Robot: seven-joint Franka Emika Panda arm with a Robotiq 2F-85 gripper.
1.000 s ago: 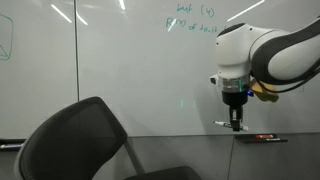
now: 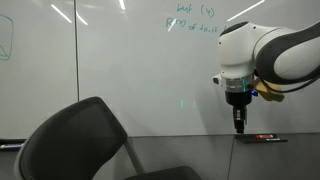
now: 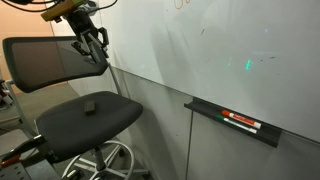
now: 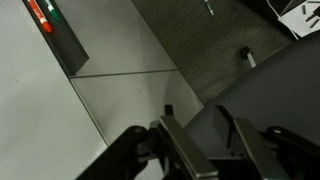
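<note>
My gripper (image 2: 239, 128) points down in front of the whiteboard's lower edge, near the marker tray. In the second exterior view the gripper (image 3: 97, 52) hangs above the chair seat, by the backrest. The wrist view shows its dark gripper fingers (image 4: 183, 150) apart, with nothing seen between them. A red marker (image 3: 238, 117) and a green-and-white marker (image 3: 240, 125) lie on the dark tray (image 3: 205, 108). A small dark block (image 3: 90, 105) rests on the black chair seat (image 3: 65, 125). On the floor in the wrist view lies a small thin pale object (image 4: 209, 7), too small to identify.
The office chair's backrest (image 2: 75, 140) stands left of the arm in the first exterior view. Behind the arm rises the whiteboard (image 2: 140, 70), with green writing near its top. Carpeted floor (image 4: 200, 45) lies below, beyond the wall panels.
A second ago a thin whitish marker-like object lay crosswise in the gripper. Now it is gone from there. The arm has moved only slightly.
</note>
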